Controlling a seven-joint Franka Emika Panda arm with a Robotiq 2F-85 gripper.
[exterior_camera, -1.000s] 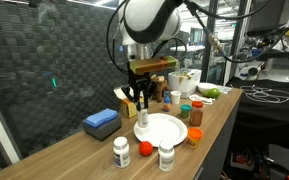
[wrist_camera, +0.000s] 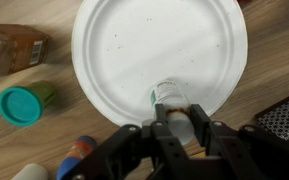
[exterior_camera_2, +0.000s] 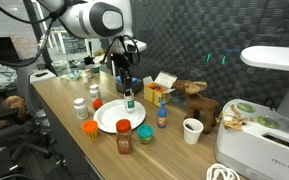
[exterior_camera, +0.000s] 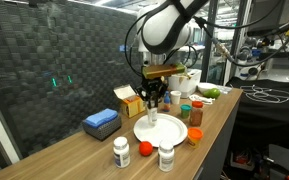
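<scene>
My gripper [exterior_camera: 151,96] points down and is shut on a small white bottle [exterior_camera: 152,113]. In exterior view 2 the bottle [exterior_camera_2: 130,102] shows some green on its side and stands upright at the back part of the white plate [exterior_camera_2: 107,117]. From the wrist view, the bottle [wrist_camera: 170,93] lies over the plate [wrist_camera: 134,45] near its rim, with its top end between my gripper's fingers. Whether its base touches the plate, I cannot tell.
Near the plate stand white bottles [exterior_camera: 121,152], a red ball-like item [exterior_camera: 145,148], an orange cup [exterior_camera: 194,135] and a brown-red jar [exterior_camera_2: 124,138]. A green-lidded jar [wrist_camera: 21,105] is close too. Behind are a yellow box [exterior_camera: 129,100] and a dark blue box [exterior_camera: 102,124]. In exterior view 1 the table's left end holds a dark grey box with something blue in it.
Over the last second my gripper and the bottle have moved right in exterior view 1, from the plate's left side to over the plate. Compared with about a second ago, my gripper and the bottle have moved.
</scene>
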